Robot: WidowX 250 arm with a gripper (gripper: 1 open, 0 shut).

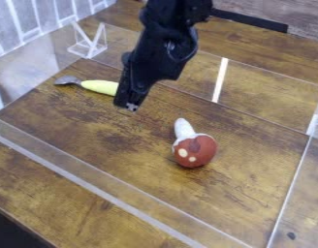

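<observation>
My dark gripper (131,95) hangs over the back left of the wooden work area, shut, with nothing visible between its fingers. Just behind and left of its tip lies the yellow handle of a small grey utensil (67,81). A toy mushroom (196,150) with a red, white-spotted cap and white stem lies right of centre, apart from the gripper.
Clear plastic walls (299,184) border the wooden surface (84,184). A white brick-patterned wall (32,24) stands at the back left. Bare wood fills the front and right of the area.
</observation>
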